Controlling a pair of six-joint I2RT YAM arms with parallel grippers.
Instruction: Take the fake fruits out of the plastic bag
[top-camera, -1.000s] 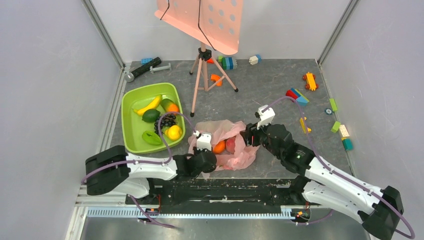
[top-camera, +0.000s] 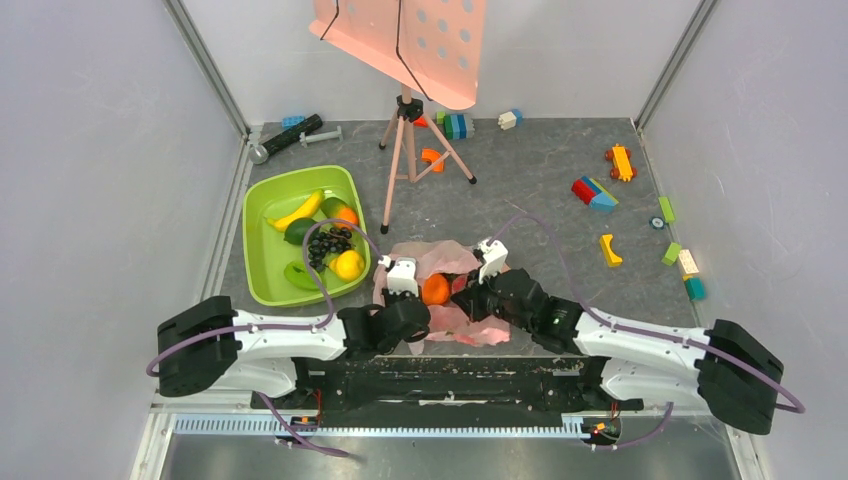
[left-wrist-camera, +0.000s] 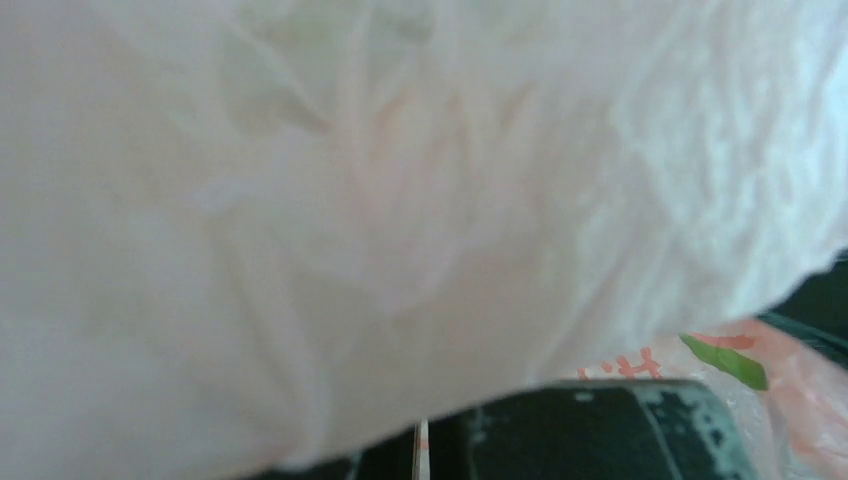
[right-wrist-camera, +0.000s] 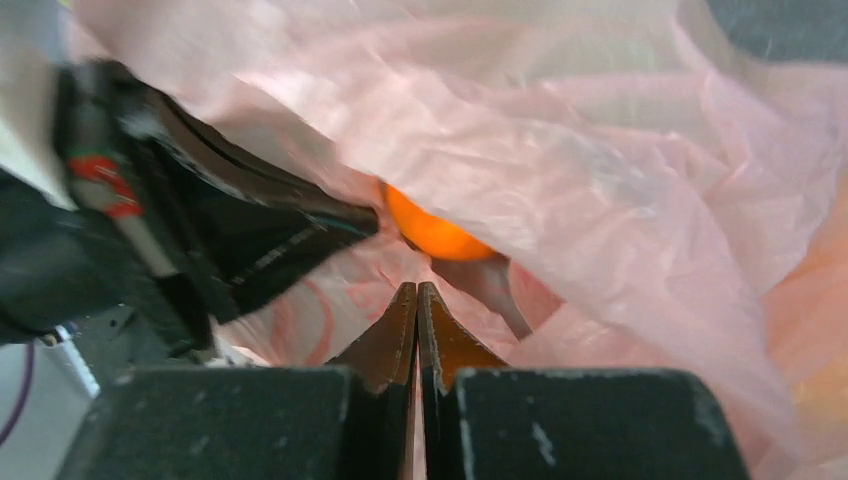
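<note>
The crumpled pink plastic bag (top-camera: 470, 332) lies in the middle front, its mouth spread. Inside it are an orange (top-camera: 436, 289) and a reddish round fruit (top-camera: 459, 284), partly hidden. At the bag's left side, my left gripper is shut, its tips by the orange against the film. Bag film (left-wrist-camera: 400, 200) covers most of the left wrist view, so whether any is pinched there is unclear. My right gripper is shut at the bag's opening, with nothing visible between its fingers. In its view, the orange (right-wrist-camera: 440, 235) shows beneath a pink fold.
A green basin (top-camera: 255, 240) at the left holds a banana, grapes, a lemon and several other fruits. Behind the bag stands a pink tripod (top-camera: 405, 130). Toy blocks (top-camera: 595, 194) lie at the right. The floor between tripod and blocks is mostly clear.
My right gripper has come left and toward the front, from the bag's right rim to over its opening, and now hides part of the reddish fruit. The left arm has shifted slightly left.
</note>
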